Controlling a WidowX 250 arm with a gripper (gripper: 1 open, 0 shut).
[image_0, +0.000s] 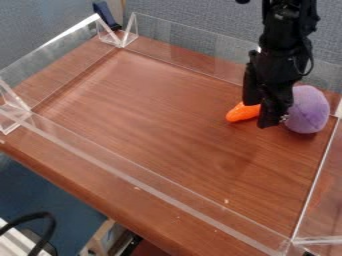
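My black gripper (266, 105) hangs low at the right rear of the wooden surface, over an orange carrot-like object (242, 112) and just left of a round purple object (309, 110). The fingers are dark and overlap the orange object's right part, so whether they are open or shut on anything is unclear.
Clear plastic walls (134, 176) border the wooden surface (147, 120), whose middle and left are bare. A dark cable (44, 225) lies at the bottom left, outside the walls.
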